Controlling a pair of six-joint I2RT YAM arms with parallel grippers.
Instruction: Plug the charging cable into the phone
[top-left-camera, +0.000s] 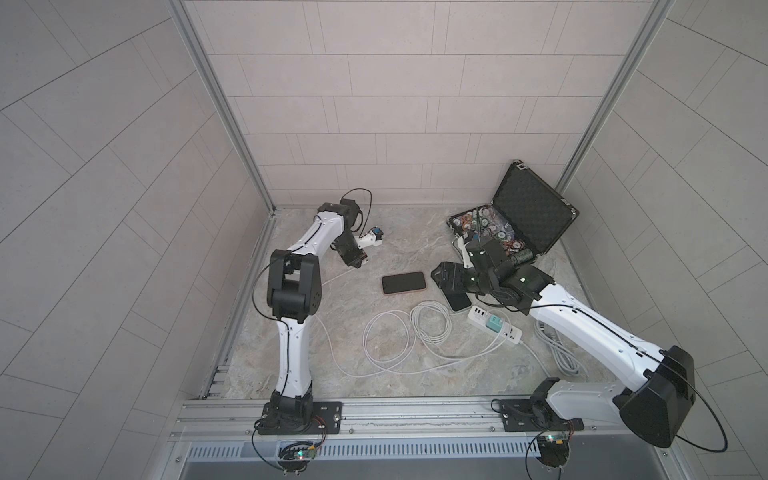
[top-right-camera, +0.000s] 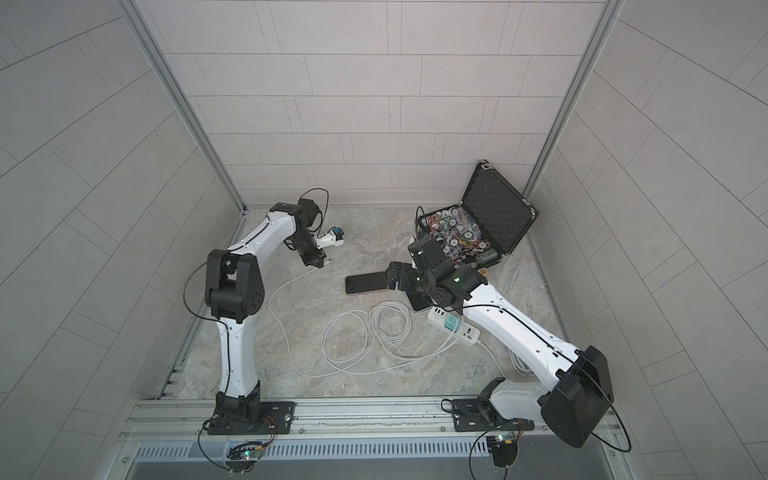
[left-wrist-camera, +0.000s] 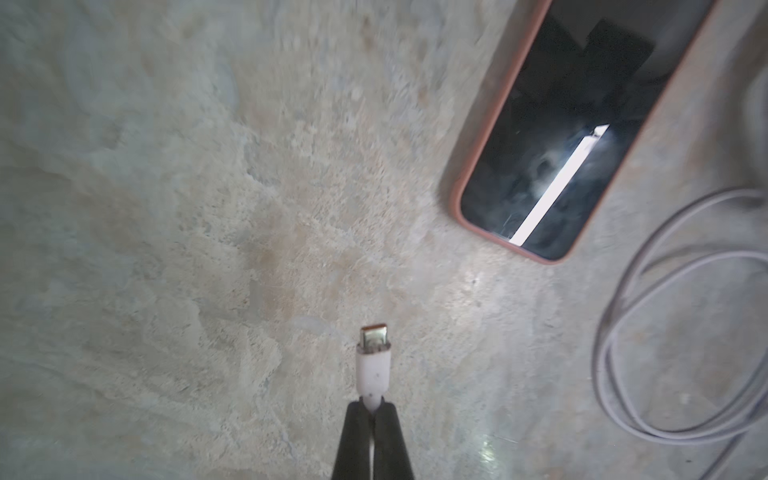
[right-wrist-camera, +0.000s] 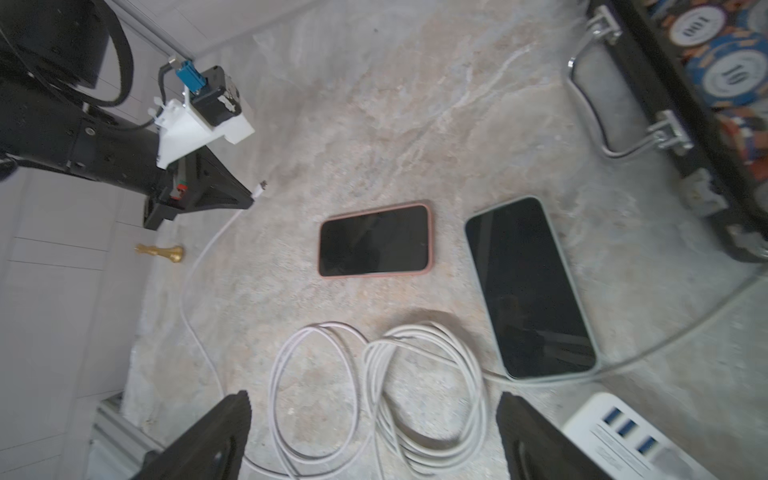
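Note:
In the left wrist view, a white charging cable's plug (left-wrist-camera: 373, 371) points away from my left gripper, whose tips are shut on it. The phone in a pinkish case (left-wrist-camera: 572, 136) lies flat ahead and to the right of the plug, clearly apart from it. A second phone with a pale edge (right-wrist-camera: 532, 288) lies right of the first in the right wrist view. My right gripper stands open above the table, its fingers (right-wrist-camera: 212, 436) wide apart with nothing held between them; coiled cable shows on the table below.
White cable coils (top-left-camera: 432, 322) lie in front of the phones. A power strip (top-left-camera: 494, 325) sits at the right, and an open case of chips (top-left-camera: 492, 224) at the back right. A small golden piece (right-wrist-camera: 160, 252) is near the left arm. The back middle is bare.

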